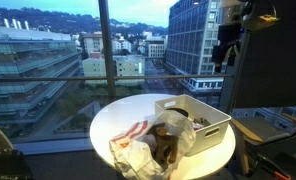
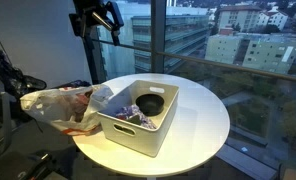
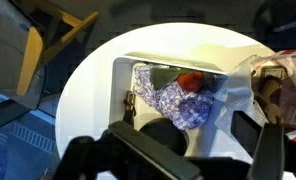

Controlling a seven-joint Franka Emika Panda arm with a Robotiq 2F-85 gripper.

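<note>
My gripper point(image 1: 224, 60) hangs open high above the table, well clear of everything, with nothing between its fingers. In exterior view 2 the gripper point(image 2: 113, 36) is up at the top left. Beneath it stands a pale grey bin point(image 2: 131, 134) with handle slots. Inside, the wrist view shows a round black dish point(image 3: 165, 134), a purple-and-white patterned cloth point(image 3: 178, 105), a red item point(image 3: 191, 81) and a dark green item point(image 3: 164, 76). A small brown item point(image 3: 129, 105) lies along one side wall. The gripper's dark fingers cover the bin's lower part in that view.
Beside the bin rests a crumpled, translucent plastic bag point(image 1: 138, 158) with brown and dark contents. Both share a round white table point(image 2: 203, 125), with bare surface on the far side of the bin from the bag. A wooden-armed chair point(image 1: 268, 130) and tall windows surround it.
</note>
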